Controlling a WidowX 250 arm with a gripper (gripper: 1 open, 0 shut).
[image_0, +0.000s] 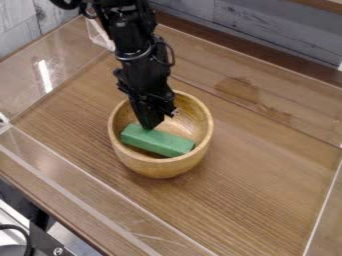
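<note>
A tan round bowl (185, 165) stands on the wooden table, left of centre. Inside it, toward the front, lies a green block (156, 141). My black gripper (146, 121) reaches down over the back left of the bowl, its tip just above the block. It is shut, and I see nothing held in it; whether it touches the block I cannot tell.
The wooden table (261, 170) is clear to the right of the bowl and at the left. Grey panelled walls stand behind it. A dark cable shows at the bottom left corner, off the table.
</note>
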